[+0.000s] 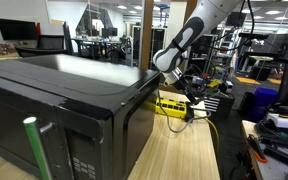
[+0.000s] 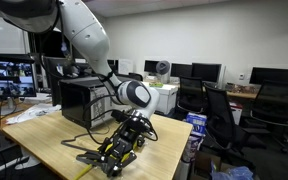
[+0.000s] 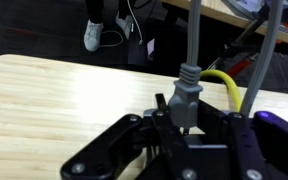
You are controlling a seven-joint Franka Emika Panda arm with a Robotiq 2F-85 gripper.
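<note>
In the wrist view, a grey cable plug [image 3: 187,88] with a ribbed neck stands upright at the fingertips, its cord rising out of the top of the picture. My gripper is shut on it; the plug's lower end is hidden by the dark fingers. A yellow power strip [image 1: 176,107] lies on the wooden table in exterior view 1, with my gripper [image 1: 191,112] low beside its near end. Exterior view 2 has my gripper [image 2: 114,156] close above the tabletop, though the arm hides much of the strip there.
A big black microwave [image 1: 89,115] fills the left of exterior view 1, close to the strip. A yellow cord [image 3: 229,84] curves past the gripper towards the table's edge. Bare tabletop [image 1: 174,155] lies in front of the strip.
</note>
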